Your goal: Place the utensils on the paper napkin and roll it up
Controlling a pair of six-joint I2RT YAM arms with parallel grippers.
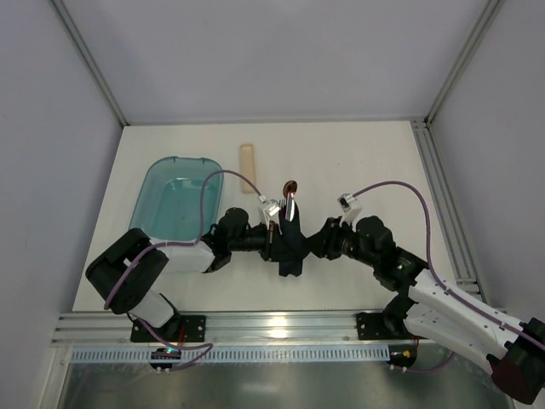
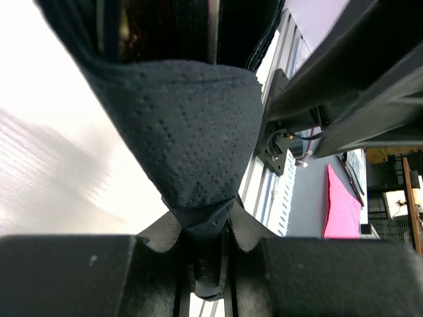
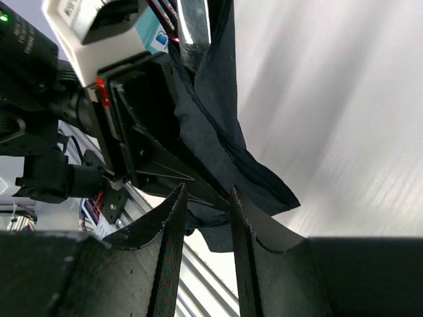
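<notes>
The dark paper napkin [image 1: 290, 267] lies near the table's middle, gathered around the utensils. A copper-coloured spoon [image 1: 290, 187] and fork tines [image 1: 283, 204] stick out of its far end. The right wrist view shows a shiny utensil handle [image 3: 193, 30] lying in the fold. My left gripper [image 1: 276, 242] is shut on the napkin, whose pinched cloth [image 2: 206, 247] bunches between its fingers. Just right of the napkin is my right gripper [image 1: 313, 246]. Its fingers [image 3: 173, 214] stand apart, in front of the loose napkin flap [image 3: 268, 188], with no cloth visibly gripped.
A teal bin [image 1: 141, 194] occupies the table's left side. Beside it, toward the back, lies a light wooden block [image 1: 247, 168]. The two grippers are close together over the napkin. The back right of the white table is bare.
</notes>
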